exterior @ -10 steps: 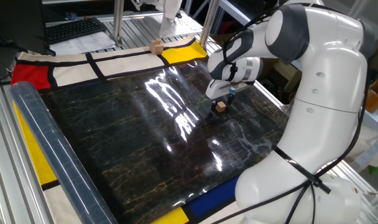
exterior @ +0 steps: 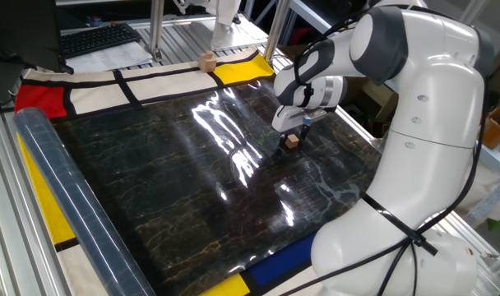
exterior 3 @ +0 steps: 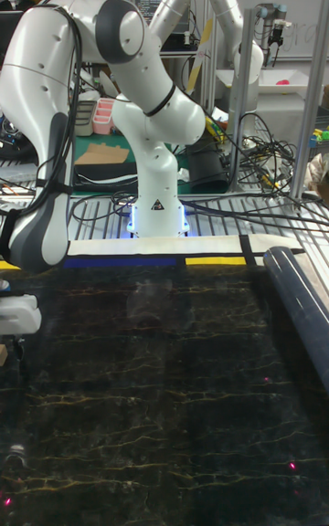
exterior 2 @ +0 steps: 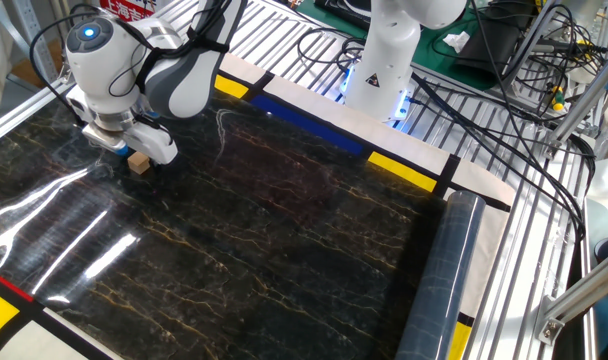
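Note:
A small wooden cube [exterior: 292, 141] rests on the dark marble-patterned mat [exterior: 184, 197], near its far right part in exterior view 1. My gripper [exterior: 293, 140] points down over it, its dark fingers set wider than the cube, so it looks open. From exterior view 2, the cube [exterior 2: 138, 163] shows below the gripper's white body with room between it and the dark finger [exterior 2: 174, 158]. Whether any finger touches the cube cannot be made out. Exterior view 3 catches only part of the hand [exterior 3: 19, 315] and a sliver of the cube [exterior 3: 2, 353] at its left edge.
Another wooden block [exterior: 206, 62] sits on the coloured cloth border at the back. A clear rolled-up sheet [exterior: 77, 197] lies along the mat's left side. A keyboard [exterior: 98, 39] lies beyond the cloth. The mat's middle is bare, with bright glare.

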